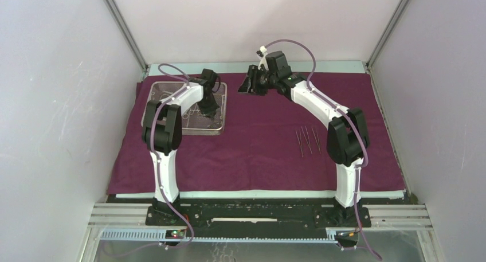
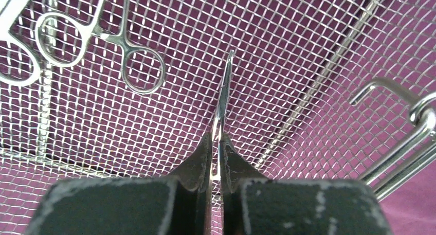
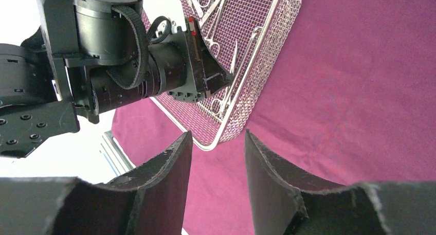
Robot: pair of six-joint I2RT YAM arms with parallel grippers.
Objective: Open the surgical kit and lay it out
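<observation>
The wire mesh tray [image 1: 222, 121] stands at the left of the maroon cloth, its instruments lying inside. My left gripper points down into it, fingers separated only by a narrow gap. In that gap and ahead of the tips shows a slim shiny instrument [image 2: 224, 91]; whether the fingers press on it is unclear. Finger loops of a scissor-like instrument [image 2: 144, 70] lie left of it. Right of the tray, above bare cloth, my right gripper is open and empty. Several thin instruments [image 1: 310, 141] lie on the cloth at the right.
A bent metal handle [image 2: 396, 88] is at the tray's right side in the left wrist view. The left arm [image 3: 154, 73] reaches over the tray close to my right gripper. The cloth [image 1: 258, 159] is bare in the middle and front.
</observation>
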